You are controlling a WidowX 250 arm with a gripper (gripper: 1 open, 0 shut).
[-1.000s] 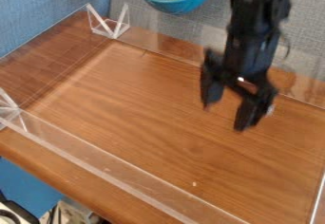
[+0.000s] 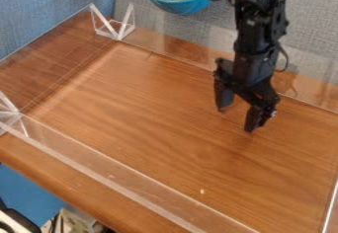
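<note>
My black gripper (image 2: 239,109) hangs from the top right over the back right part of a bare wooden table (image 2: 145,128). Its two fingers stand apart, pointing down, with nothing visible between them. The tips are low, near the table top; whether they touch it I cannot tell.
A teal bowl (image 2: 180,0) with something yellow in it sits beyond the back edge. White brackets (image 2: 113,25) stand at the back left and left front. Clear low walls edge the table, with a grey padded backdrop behind. The middle of the surface is clear.
The arm has moved back, away from the camera, and looks smaller now than about a second ago, when it hung larger and blurred at the right.
</note>
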